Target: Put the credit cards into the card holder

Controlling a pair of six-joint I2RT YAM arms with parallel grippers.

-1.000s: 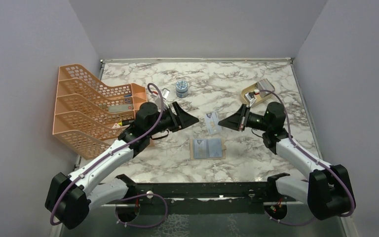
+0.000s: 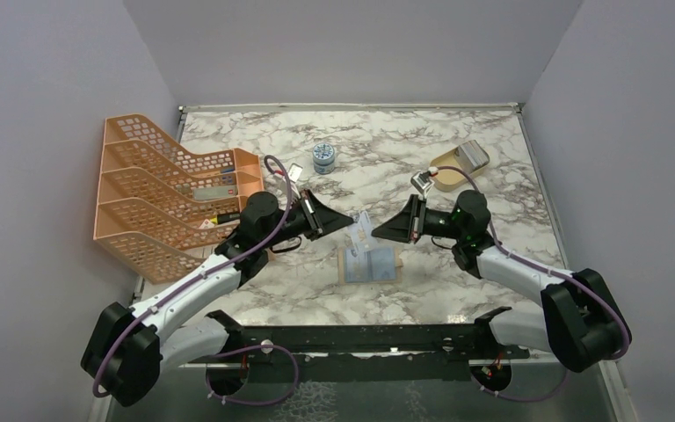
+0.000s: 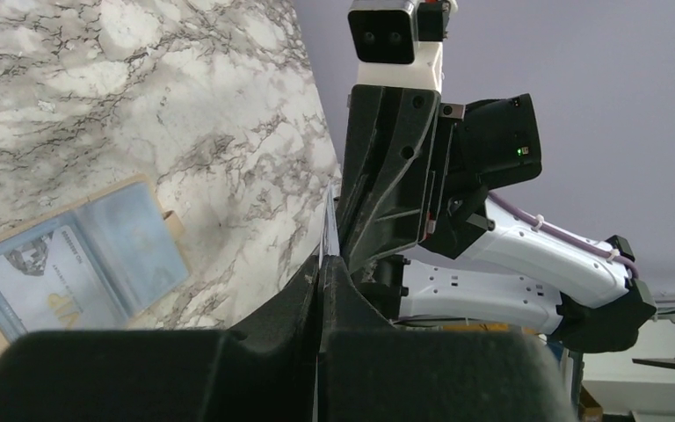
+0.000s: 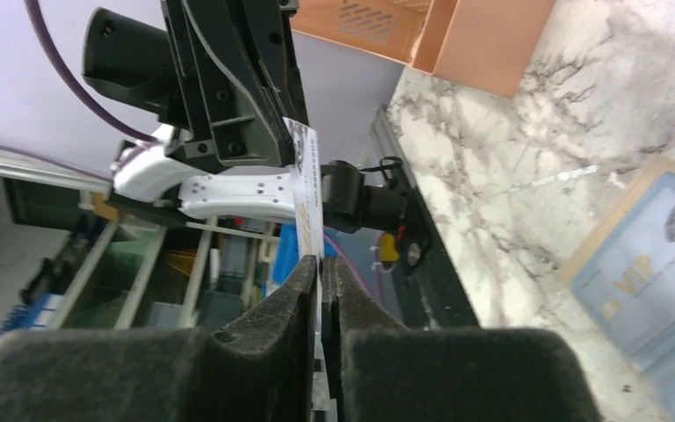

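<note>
A pale credit card (image 2: 362, 232) hangs between the two grippers above the table, blurred in the top view. My left gripper is shut on its edge; in the left wrist view the card (image 3: 330, 220) appears almost edge-on. Seen from the right wrist, the card (image 4: 309, 189) is tilted and reaches down to my right gripper. The right fingers are close around its edge, and whether they still grip it is unclear. Below lies the open card holder (image 2: 382, 264), a card (image 3: 53, 280) showing in one clear pocket; the other pocket (image 3: 136, 237) looks empty.
A tan tray (image 2: 447, 180) with a grey object (image 2: 472, 156) stands at back right. An orange slotted organizer (image 2: 163, 198) fills the left side. A small round tin (image 2: 323, 156) sits at the back. Bare marble surrounds the holder.
The left gripper has gone from clear of the card to shut on it. The right gripper has moved left with the card, which has swung from facing up to a steeper tilt.
</note>
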